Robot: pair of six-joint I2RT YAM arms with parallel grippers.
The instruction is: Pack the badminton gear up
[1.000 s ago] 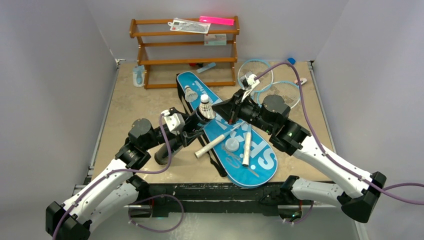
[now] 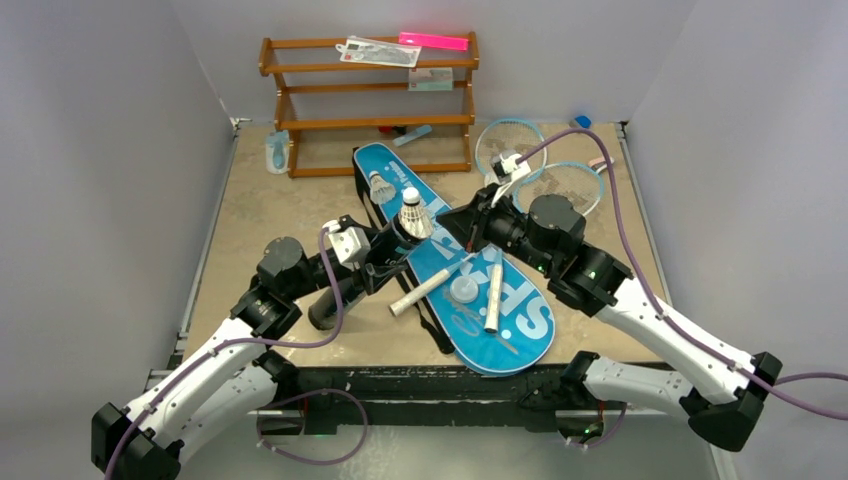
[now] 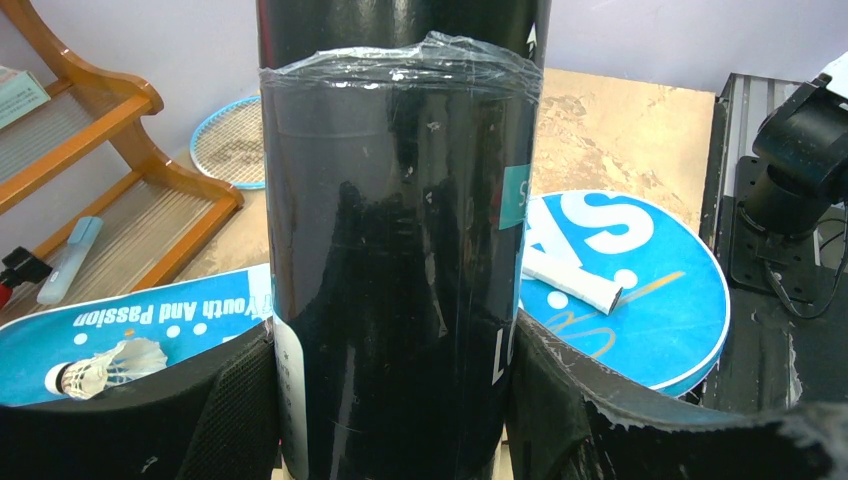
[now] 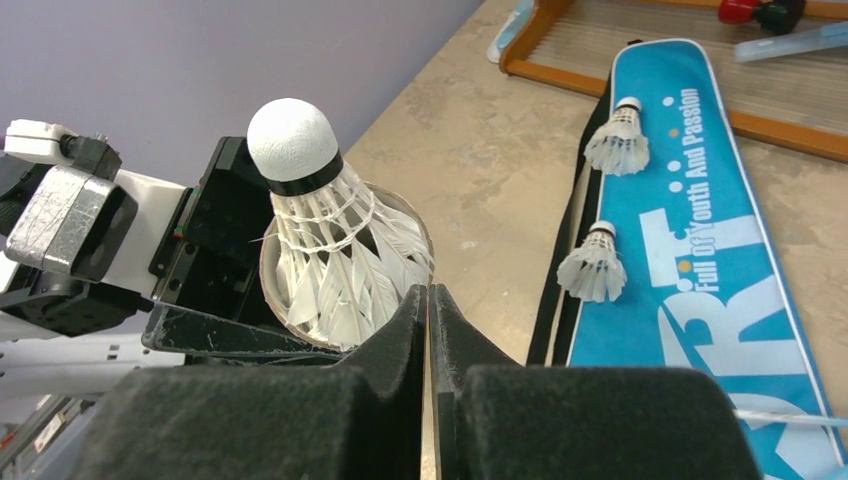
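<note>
A black shuttlecock tube point(image 3: 400, 200) is gripped by my left gripper point(image 2: 385, 265), held tilted above the table. At its mouth sits a shuttlecock point(image 4: 345, 235), white cork outward and feathers partly inside the rim. My right gripper is beside that shuttlecock, its fingertips slightly apart and nothing visible between them. Below lies the blue racket bag point(image 2: 535, 325). Two more shuttlecocks rest on its narrow end in the right wrist view, one point(image 4: 618, 140) farther back and one point(image 4: 593, 265) nearer. A round whitish lid point(image 2: 463, 289) lies on the wide end.
Two rackets, one with its head point(image 2: 508, 145) at the back and another point(image 2: 565, 187) nearer, lie at the right. A wooden rack point(image 2: 370, 124) stands behind. White handles, one point(image 2: 428, 290) slanting and one point(image 2: 493, 300) upright in view, cross the bag. The left tabletop is clear.
My right gripper has drawn slightly right, away from the shuttlecock at the tube mouth. The left arm, tube and that shuttlecock look unmoved.
</note>
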